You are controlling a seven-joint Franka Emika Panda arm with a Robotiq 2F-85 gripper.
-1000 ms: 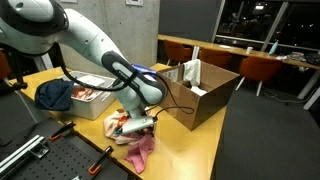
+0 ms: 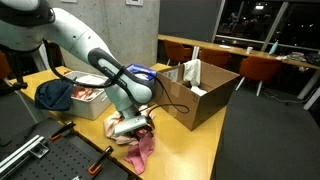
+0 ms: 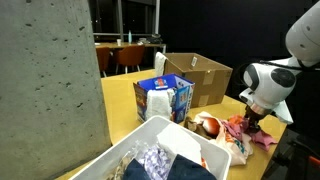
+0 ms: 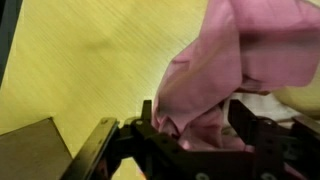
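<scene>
A pink cloth [image 4: 215,55] lies bunched on the table and rises between the fingers of my gripper in the wrist view. The fingers [image 4: 239,118] stand apart, with folds of the cloth in the gap. Exterior view 1 has the gripper [image 2: 143,132] low at the tabletop, pointing down, with the pink cloth [image 2: 142,152] spread in front of it. From the other side, the cloth [image 3: 262,138] shows at the right, below the gripper [image 3: 251,122]. Whether the fingers press on the cloth is hidden.
Pale cloths [image 2: 117,128] lie beside the gripper. An open cardboard box [image 2: 203,92] stands behind, and a white bin of cloths [image 3: 148,152] is at the other end. A blue patterned box [image 3: 168,95] stands near the bin. Bare table lies right of the gripper in exterior view 1.
My gripper has shifted slightly toward the pink cloth and down onto it. The cloth's near part looks a little more bunched; the rest looks unchanged.
</scene>
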